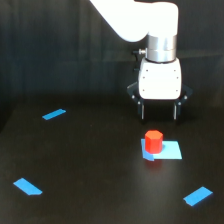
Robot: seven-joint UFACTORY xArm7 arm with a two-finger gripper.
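Observation:
A small red block (153, 142) with a rounded or many-sided outline rests on the left part of a light blue square (172, 151) on the dark table. Above and behind it in the picture hangs my white gripper (159, 108), pointing down. Its dark fingers (142, 108) stand wide apart, and nothing shows between them. A clear gap separates the fingertips from the red block in the view.
Strips of blue tape lie at the back left (54, 114), front left (27, 187) and front right (198, 196). Another blue piece (147, 154) shows by the red block's lower left. The table's middle and left are otherwise bare.

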